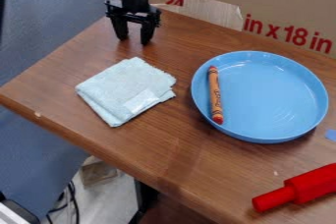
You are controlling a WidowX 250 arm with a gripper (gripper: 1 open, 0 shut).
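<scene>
The black gripper [134,33] hangs over the back left edge of the wooden table [79,140], its two fingers spread with nothing between them. A pale blue folded cloth [126,91] lies on the left of the table. On the right, a blue plate [269,95] holds an orange crayon-like stick [215,98] along its left side. A red rolling pin [302,186] lies at the front right, partly out of frame.
A cardboard box [262,2] stands behind the table. A small blue piece [331,134] is at the right edge. The table between gripper and cloth is clear.
</scene>
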